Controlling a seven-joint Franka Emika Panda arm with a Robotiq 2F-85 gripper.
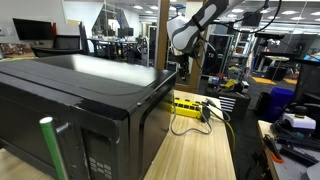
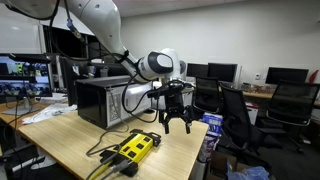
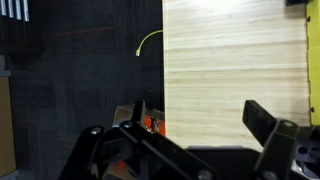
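My gripper is open above the far end of the wooden table, its fingers pointing down and apart. In the wrist view the gripper has bare tabletop and dark floor beneath it, with nothing between its fingertips. A yellow device with black cables lies on the table to one side of the gripper; its yellow edge shows at the right of the wrist view. In exterior view 1 the gripper is just to the right of the black microwave's far corner.
The black microwave takes up much of the table. Cables run around the yellow device. Office chairs and a cardboard box stand off the table's edge. Bare tabletop lies under the gripper.
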